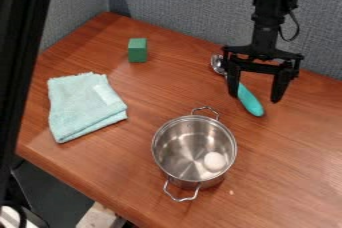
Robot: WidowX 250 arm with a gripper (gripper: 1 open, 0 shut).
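Observation:
My black gripper (254,90) hangs at the back right, open, its two fingers straddling the upper part of a long teal object (250,103) lying on the wooden table (147,182). The teal object's silver head (218,64) lies at its back end, partly hidden by the gripper. A steel pot (179,152) with two handles stands at the front centre with a white round item (214,161) inside. A folded pale cloth (83,105) lies at the left, and a green block (138,50) sits at the back left.
Grey padded walls border the back and left of the table. The middle and right of the table are mostly clear. The table's front left edge drops off to a dark floor.

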